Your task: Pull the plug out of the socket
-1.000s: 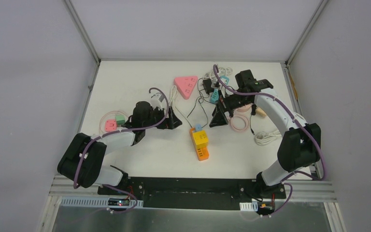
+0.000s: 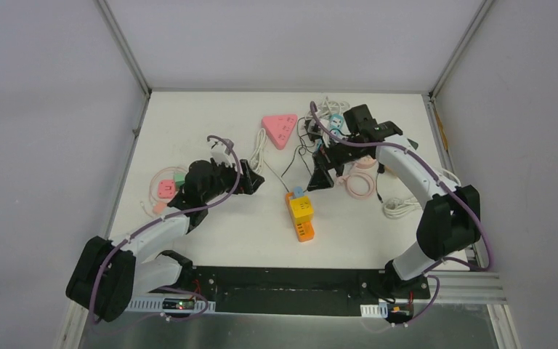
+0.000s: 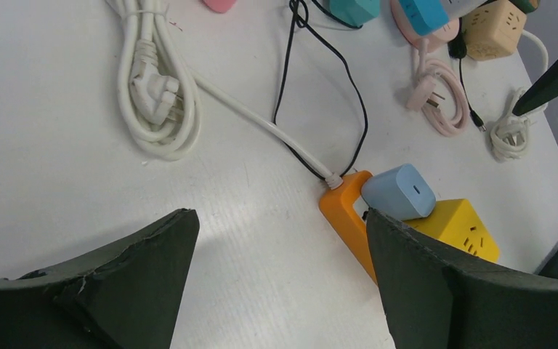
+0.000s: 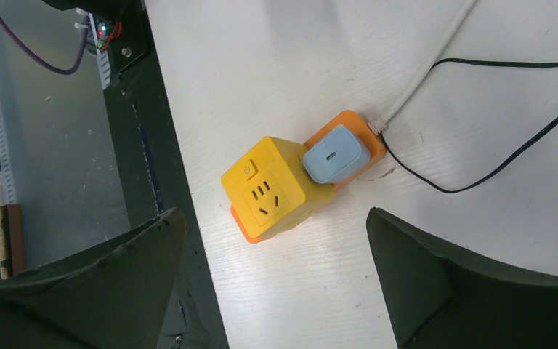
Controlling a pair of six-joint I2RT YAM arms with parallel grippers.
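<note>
An orange power strip (image 2: 304, 231) lies mid-table, with a yellow cube plug (image 4: 267, 191) and a small light-blue plug (image 4: 338, 155) seated side by side on it. The blue one is nearer the strip's corded end. Left of the strip and apart from it, my left gripper has its fingers spread over bare table. My right gripper is open above the strip; in the right wrist view the yellow plug shows between its fingers, untouched. Neither gripper holds anything.
A white cord (image 3: 258, 120) and a thin black cable (image 3: 356, 91) run to the strip's end. Behind stands a pink triangular socket (image 2: 280, 129). Coiled pink cord (image 2: 361, 185) and white cord (image 2: 401, 207) lie to the right. The table in front of the left gripper is clear.
My left arm has drawn back to the left, away from the strip. The right gripper has shifted slightly left, closer to the strip. Strip and plugs have stayed put.
</note>
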